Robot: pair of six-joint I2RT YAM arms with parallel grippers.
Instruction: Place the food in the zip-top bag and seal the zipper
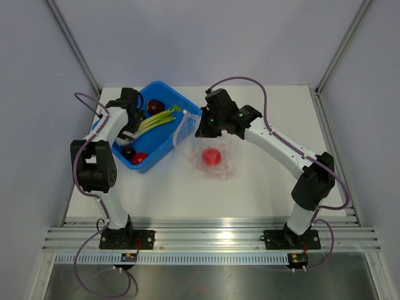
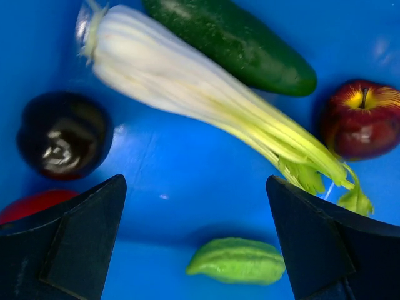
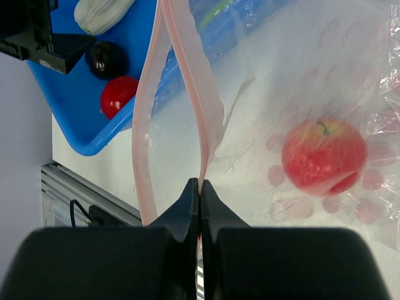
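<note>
The clear zip top bag (image 1: 189,150) lies to the right of the blue bin, its pink-edged mouth (image 3: 204,119) raised and parted toward the bin. Inside the bag is a red apple (image 3: 324,156). My right gripper is shut on one pink edge of the mouth. Over the bin my left gripper stands open with nothing between its fingers. Below it a small green vegetable (image 2: 239,260) lies near the right finger. Celery (image 2: 206,103), a cucumber (image 2: 250,50) and a dark red apple (image 2: 362,125) lie further off.
The blue bin (image 1: 164,145) also holds a dark round item (image 2: 64,134) and a red one (image 1: 139,158), both near its front end. Its walls stand close to the bag. White table (image 1: 275,194) is clear on the right and in front.
</note>
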